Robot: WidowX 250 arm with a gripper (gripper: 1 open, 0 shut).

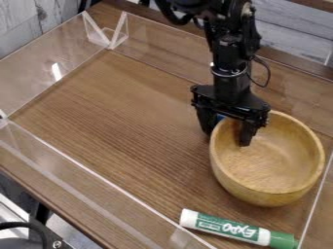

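My black gripper [228,121] is lowered at the far-left rim of a tan bowl [271,175] on the right side of the wooden table. Its fingers reach down around that rim, and dark shapes hide whether anything is between them. A white and green Expo marker [235,229] lies below the bowl.
The wooden table top [111,117] is clear to the left and centre. Clear plastic edging runs along the left and near sides, and a raised wooden edge along the back.
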